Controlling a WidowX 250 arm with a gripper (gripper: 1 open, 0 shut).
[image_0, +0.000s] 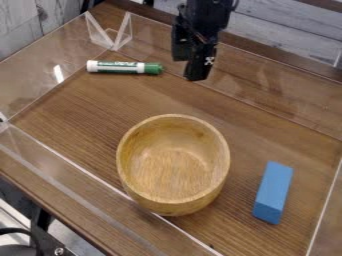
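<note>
My black gripper (197, 62) hangs at the top centre of the camera view, over the back of the wooden tray, pointing downward. Its fingers are dark and seen at an angle, and nothing shows held in it. To its left lies a green and white tube (124, 67). A wide yellow bowl (173, 190) stands at the front centre, empty. A blue block (273, 192) lies at the front right.
The wooden tray floor (94, 120) is clear at the left, middle and back right. A clear plastic wall runs along the left side. A small whitish object (111, 35) sits at the back left.
</note>
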